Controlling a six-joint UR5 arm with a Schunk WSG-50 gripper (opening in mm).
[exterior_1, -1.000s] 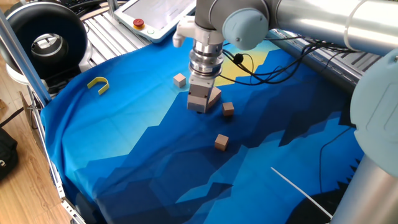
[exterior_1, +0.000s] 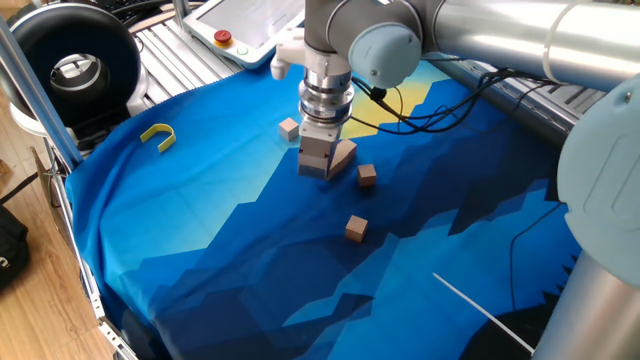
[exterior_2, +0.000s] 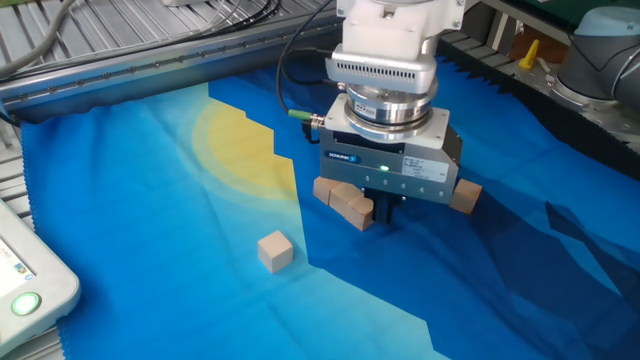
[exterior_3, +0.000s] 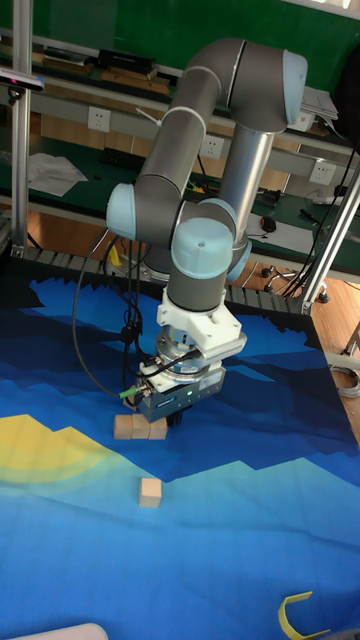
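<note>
My gripper (exterior_2: 385, 213) is low over the cloth, its dark fingers pointing down at the end of a short row of wooden blocks (exterior_2: 343, 201). The fingers look close together, but whether they are open or shut does not show clearly. In exterior view 1 the gripper's body covers part of this row (exterior_1: 343, 157). Apart from it, on the pale part of the cloth, lies a single wooden cube (exterior_2: 276, 252). A further cube (exterior_2: 466, 196) shows past the gripper's right side. Exterior view 1 has three separate cubes, a nearer one (exterior_1: 356, 229) and two farther ones.
A blue patterned cloth (exterior_1: 240, 270) covers the table, with wide free room in front of the blocks. A yellow curved piece (exterior_1: 158, 136) lies near the left edge. The teach pendant (exterior_1: 245, 25) rests at the back, and a thin white stick (exterior_1: 480, 308) lies at right.
Over the last second my gripper has shifted slightly left in exterior view 1. The visible cubes have stayed where they were.
</note>
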